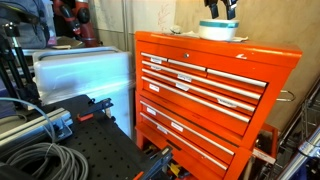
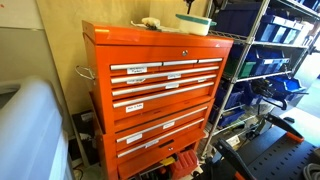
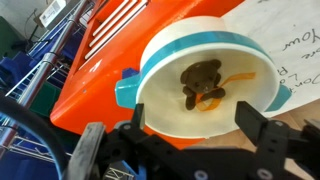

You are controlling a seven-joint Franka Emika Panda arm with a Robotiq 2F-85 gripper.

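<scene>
On top of the red tool cabinet (image 1: pixel 170 42) stands a white pot with a teal band (image 1: pixel 216 30). From above, in the wrist view, the pot (image 3: pixel 160 50) has teal handles and holds a small brown teddy bear (image 3: pixel 201 80) with an orange strip beside it. My gripper is open over the pot, its two dark fingers spread wide with nothing between them. In exterior view 1 the fingertips of the gripper (image 1: pixel 222 9) hang just above the pot's rim. The rest of the arm is out of that frame.
A sheet with handwriting (image 3: pixel 297 45) lies next to the pot. Wire shelves with blue bins (image 2: pixel 262 60) stand beside the cabinet. Below, a black table (image 1: pixel 105 140) carries coiled cable. A wall rises behind the cabinet top.
</scene>
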